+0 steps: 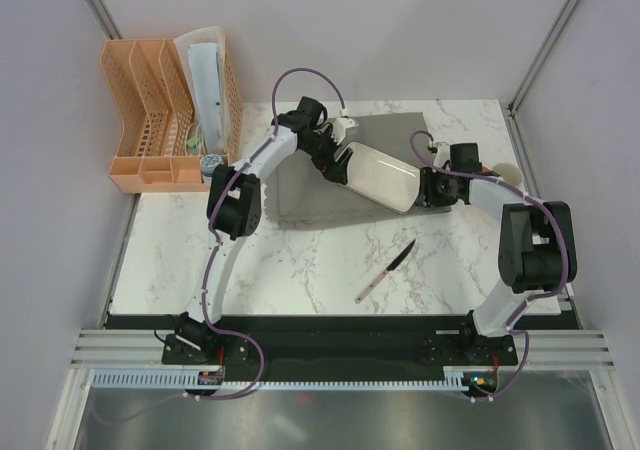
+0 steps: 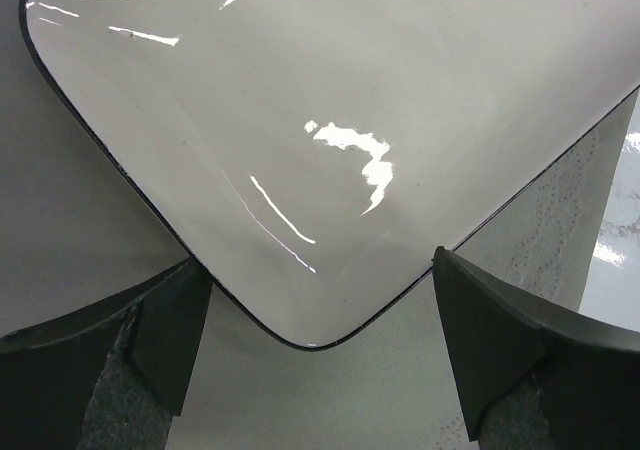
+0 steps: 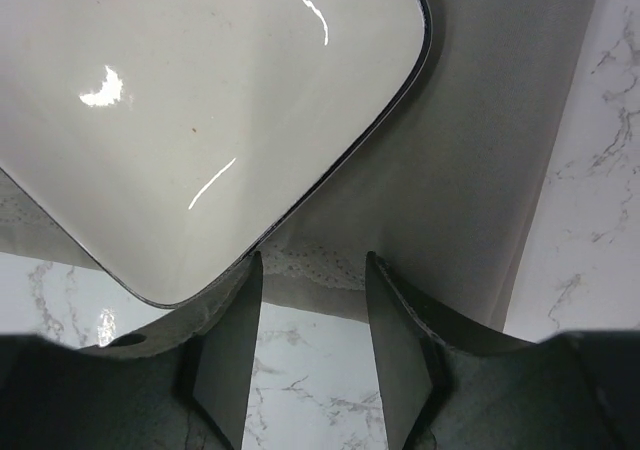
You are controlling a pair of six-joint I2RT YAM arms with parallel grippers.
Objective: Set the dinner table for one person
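Note:
A white rectangular plate (image 1: 379, 177) with a dark rim lies askew on the grey placemat (image 1: 310, 195). At its left end is my left gripper, open, one finger on each side of a rounded corner. My right gripper stands partly open at the plate's right end, its left finger close to the rim and only placemat between the fingertips; whether that finger touches the rim I cannot tell. A knife (image 1: 385, 272) with a pink handle and black blade rests on the bare table in front of the placemat.
An orange rack (image 1: 150, 90) holding a pale blue-white item (image 1: 206, 88) stands at the back left. A cream cup-like object (image 1: 509, 176) sits at the far right behind my right arm. The front left of the marble table (image 1: 170, 260) is clear.

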